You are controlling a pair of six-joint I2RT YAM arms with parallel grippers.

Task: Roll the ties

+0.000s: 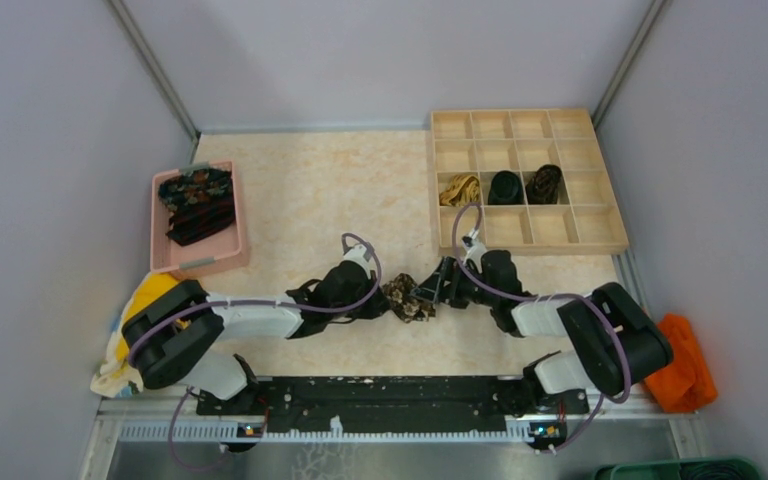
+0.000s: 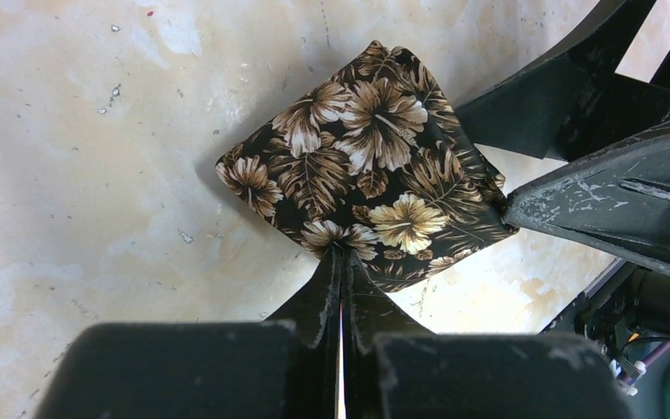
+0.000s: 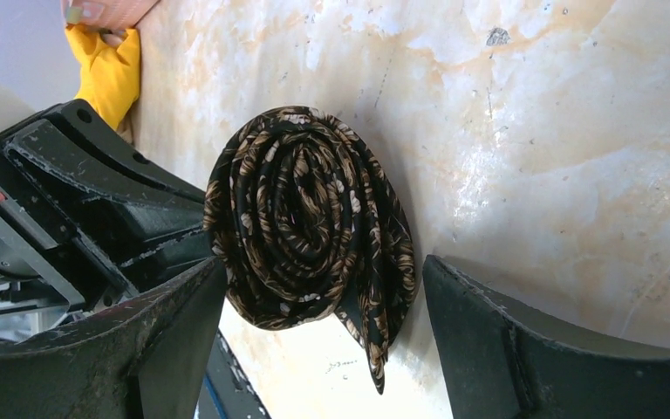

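A black tie with brown and cream flowers [image 1: 410, 300] lies rolled up on the table between my two grippers. Its coiled layers [image 3: 301, 205] show in the right wrist view, with the pointed end hanging loose at one side. In the left wrist view the tie's flat outer face [image 2: 358, 166] fills the middle. My left gripper is shut, its tips against the lower edge of the tie; no cloth shows between them. My right gripper stands open, its fingers on either side of the roll.
At the back right, a wooden divided box [image 1: 520, 228] holds several rolled ties. A pink bin [image 1: 200, 266] with folded ties stands at the left. Yellow cloth [image 1: 145, 300] and orange cloth [image 1: 680, 365] lie at the sides. The table's back middle is clear.
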